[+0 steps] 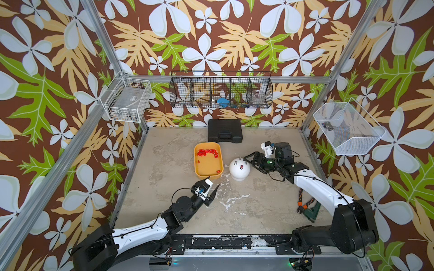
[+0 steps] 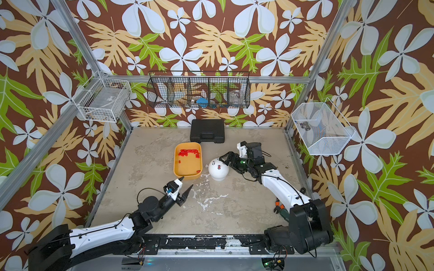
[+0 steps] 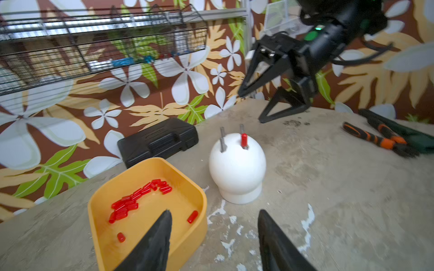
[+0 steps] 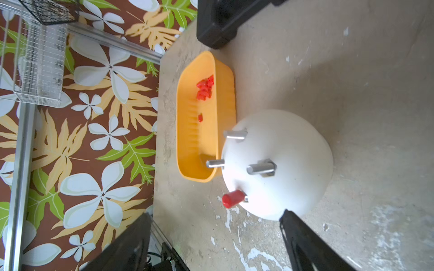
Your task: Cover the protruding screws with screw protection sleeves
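Note:
A white dome (image 4: pixel 284 167) stands on the table with upright metal screws (image 4: pixel 260 168); one wears a red sleeve (image 4: pixel 234 197), the other visible ones are bare. The orange tray (image 3: pixel 171 244) left of it holds red sleeves (image 3: pixel 135 196), mostly bunched toward the back. My right gripper hangs open above and right of the dome, nothing between its fingers. My left gripper is low at the front left, short of the tray and dome, its fingers parted and empty.
A black case (image 1: pixel 224 131) lies at the back. Hand tools (image 3: pixel 370 137) lie at the right. Wire baskets (image 1: pixel 220 90) hang on the frame. The front middle of the table is clear.

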